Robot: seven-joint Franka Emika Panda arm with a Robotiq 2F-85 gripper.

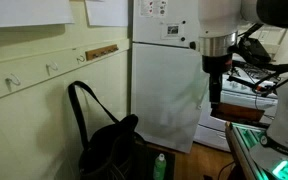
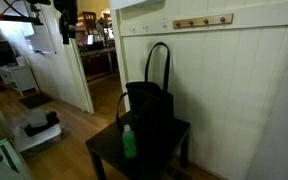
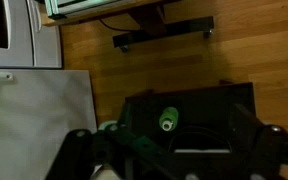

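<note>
A green bottle stands upright on a low dark table, beside a black bag with tall handles. In exterior view 1 the bottle is at the bottom edge, right of the bag. My gripper is high above and to the side of the table, pointing down, apart from everything. From above, the wrist view shows the bottle between the dark fingers, far below them. The fingers are open and hold nothing. Part of the bag is hard to tell from the dark fingers in that view.
Hooks line the panelled wall behind the bag. A white refrigerator stands beyond the table, with a stove to its right. Open wooden floor surrounds the table's near side.
</note>
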